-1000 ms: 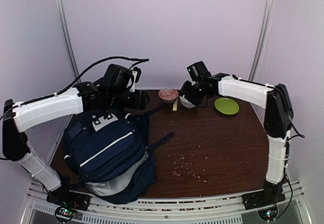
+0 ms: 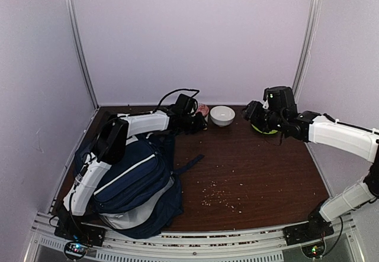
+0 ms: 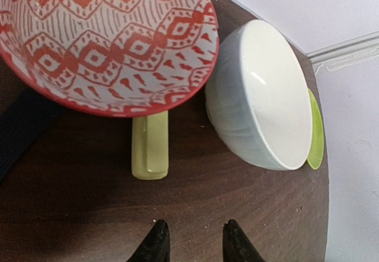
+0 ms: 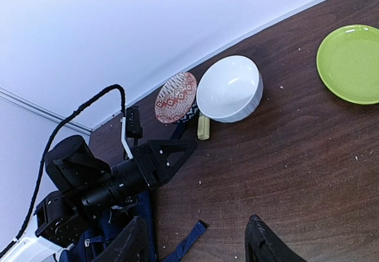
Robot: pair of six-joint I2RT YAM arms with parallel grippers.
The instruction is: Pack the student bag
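Note:
A dark blue student bag [image 2: 133, 170] lies at the left of the table in the top view. My left gripper is low over the table by a pale yellow block [image 3: 150, 149]; its fingers [image 3: 159, 241] stand part way apart and only bare table shows between them. Partly covering the block in the left wrist view is a red-patterned bowl [image 3: 112, 43], beside a white bowl [image 3: 249, 96]. My right gripper is above the table near the green plate [image 4: 352, 64], fingers [image 4: 133, 238] apart, nothing between them.
Small pale crumbs [image 2: 216, 197] are scattered over the front middle of the table. A bag strap [image 2: 189, 164] reaches rightward onto the wood. The back wall stands close behind both bowls. The table's right half in front of the plate is clear.
My left gripper has come right and down to the patterned bowl and the yellow block. My right gripper has moved right from the white bowl to near the green plate. The bag has not moved.

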